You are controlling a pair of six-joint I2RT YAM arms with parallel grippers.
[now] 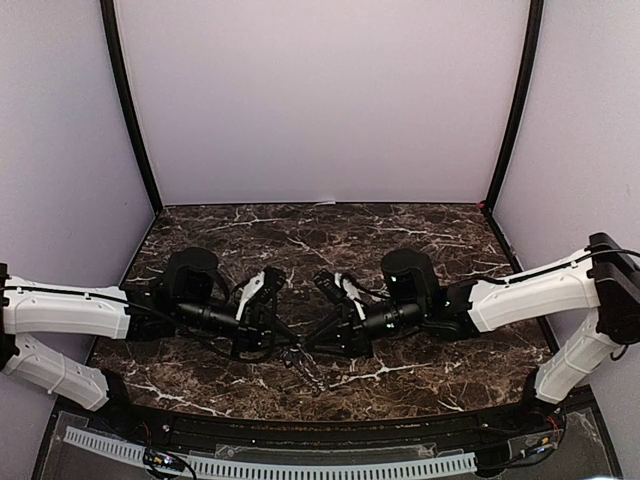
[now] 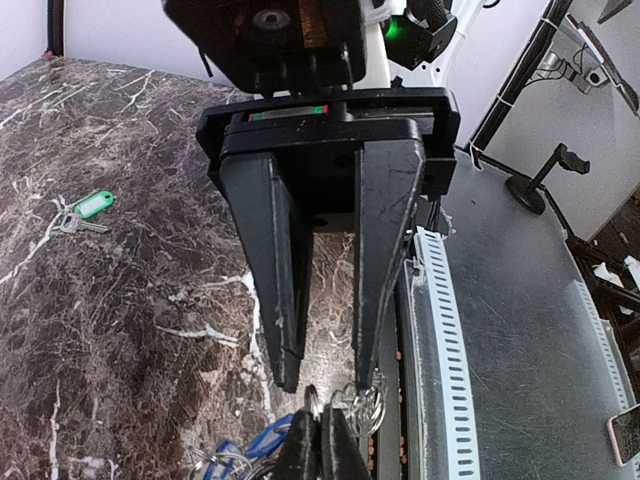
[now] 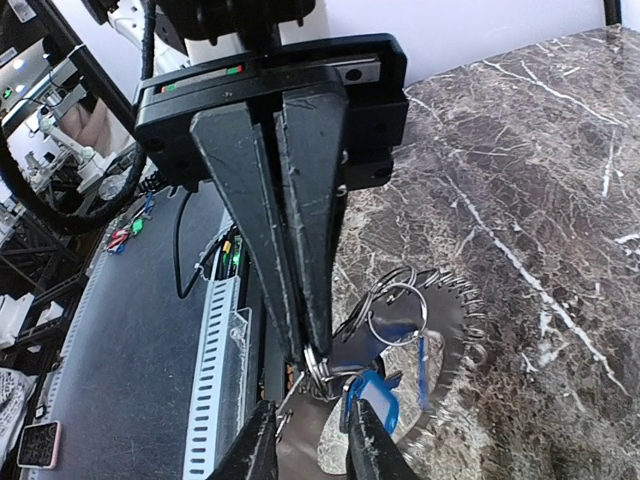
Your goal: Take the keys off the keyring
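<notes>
A metal ring (image 3: 318, 372) is pinched between the tips of my left gripper, which is shut. From it hangs a bunch with a blue tag (image 3: 376, 397), a larger loop (image 3: 424, 315) and a dark toothed strip, partly blurred. In the left wrist view, a blue piece (image 2: 268, 436) of this bunch shows low down beside my left gripper. My right gripper faces the left one, its fingers apart around the bunch's near end; nothing visibly held. A separate key (image 2: 82, 226) with a green tag (image 2: 94, 205) lies on the table.
The dark marbled table (image 1: 320, 235) is clear toward the back. A white slotted rail (image 1: 300, 468) runs along the front edge. Both grippers nearly meet above the front middle of the table.
</notes>
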